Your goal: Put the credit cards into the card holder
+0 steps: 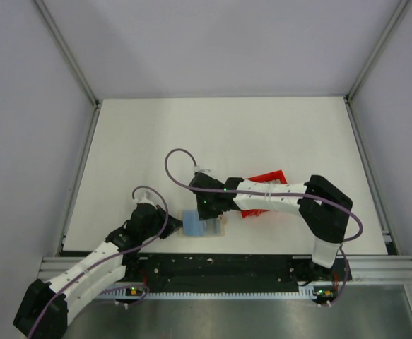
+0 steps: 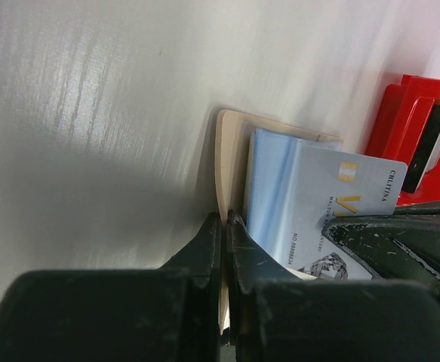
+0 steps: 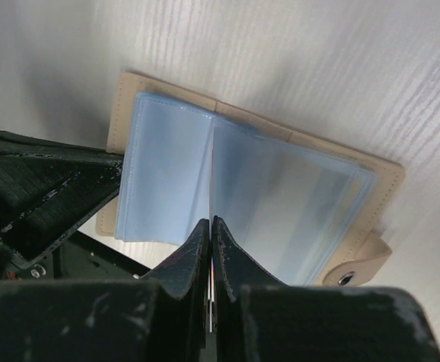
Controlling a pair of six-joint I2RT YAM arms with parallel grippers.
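The open card holder, beige with clear bluish sleeves, lies flat near the table's front edge. My left gripper is shut on its beige left edge. My right gripper is shut on a grey credit card with a gold chip, standing over the holder. The card appears edge-on as a thin line in the right wrist view, above the sleeves. Its lower edge is close to the blue sleeve; I cannot tell whether it has entered a pocket.
A red box with cards inside stands to the right of the holder, partly under my right arm. The holder's snap tab sticks out at its right side. Behind the holder, the white table is clear.
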